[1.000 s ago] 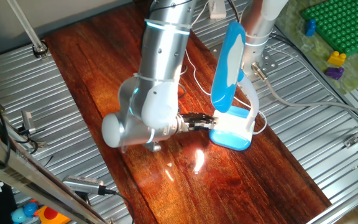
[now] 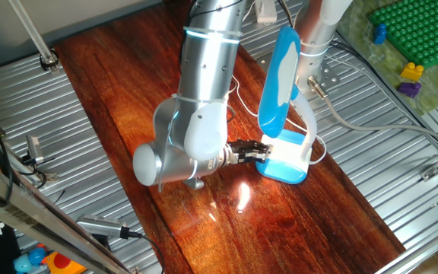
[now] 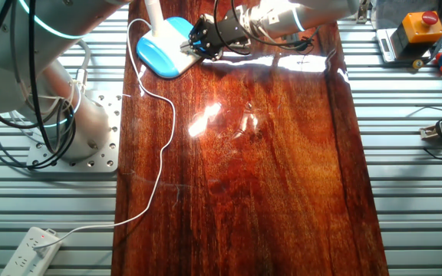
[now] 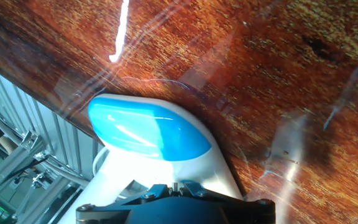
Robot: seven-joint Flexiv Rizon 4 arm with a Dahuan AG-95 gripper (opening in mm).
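A blue and white desk lamp stands on the wooden table, its long head [image 2: 280,82] raised on a curved white neck [image 2: 307,114]. Its base [image 2: 284,169] has a blue part and a white part; in the wrist view the blue part of the base [image 4: 148,130] lies just ahead of the fingers. My gripper [image 2: 267,151] reaches in from the side, with its tips at the white part of the base. From the other side, the gripper [image 3: 186,47] also appears at the base's edge [image 3: 159,65]. The black fingers meet in the wrist view, and nothing shows between them.
A white cable [image 3: 162,146] runs from the lamp across the table to a power strip [image 3: 29,253]. The robot's mount [image 3: 90,130] stands beside the table. Much of the wooden tabletop [image 3: 244,199] is bare. Toy bricks and a green plate [image 2: 420,30] lie off the table.
The arm and gripper have shifted slightly right and a little down in exterior view 1, bringing the tips further onto the lamp base. The lamp has not visibly moved.
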